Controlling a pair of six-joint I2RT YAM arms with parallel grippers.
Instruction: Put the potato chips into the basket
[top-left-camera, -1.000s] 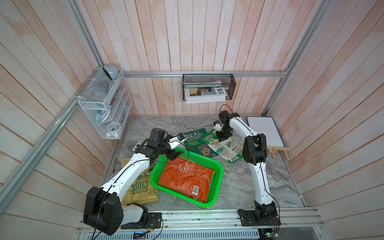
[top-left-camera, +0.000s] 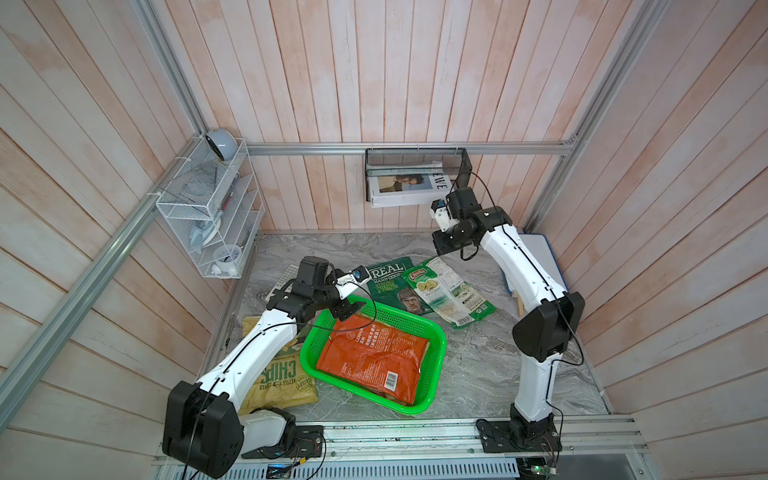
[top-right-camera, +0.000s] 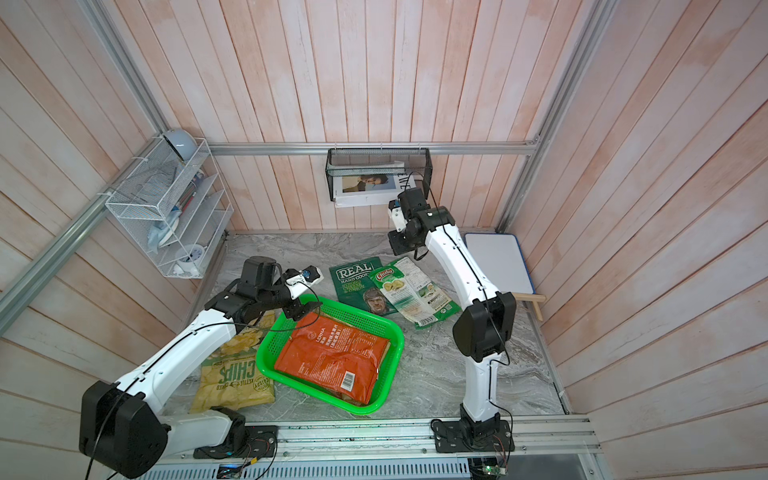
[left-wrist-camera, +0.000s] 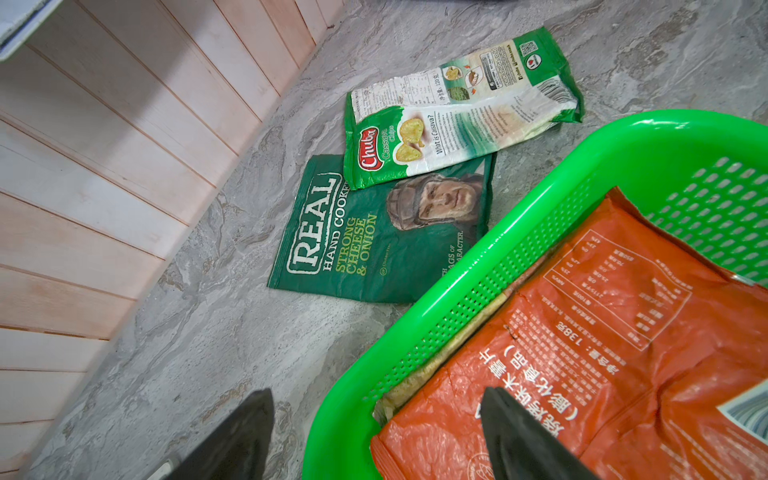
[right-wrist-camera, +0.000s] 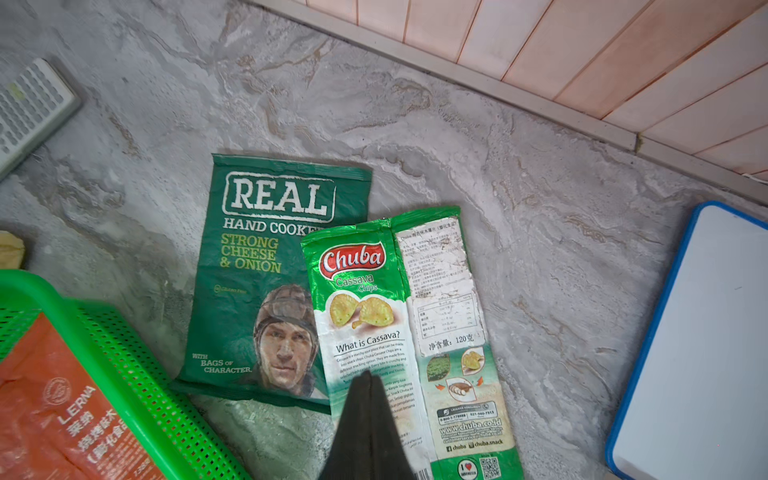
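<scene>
The green-and-white Chuba chip bag (right-wrist-camera: 361, 320) lies flat on the table, overlapping the dark green REAL bag (right-wrist-camera: 264, 240). Inside the green basket (top-left-camera: 441, 360) rests an orange chip bag (top-left-camera: 376, 352), with a strip of something tan showing beneath it in the left wrist view. A yellow CHIPS bag (top-left-camera: 280, 380) lies left of the basket, partly behind the left arm. My right gripper is shut above the Chuba bag, nothing showing between its fingers. Over the basket's far left edge, my left gripper stands open and empty.
A whiteboard (right-wrist-camera: 712, 344) stands at the right. A white keyboard-like object (right-wrist-camera: 32, 108) lies beyond the left arm. White wire shelves (top-left-camera: 216, 208) hang on the left, and a black wire rack (top-left-camera: 460, 172) on the back wall. Table right of the basket is clear.
My right arm has risen away from the table, its gripper now well above the Chuba bag. That bag stays on the table. The left arm is almost unmoved.
</scene>
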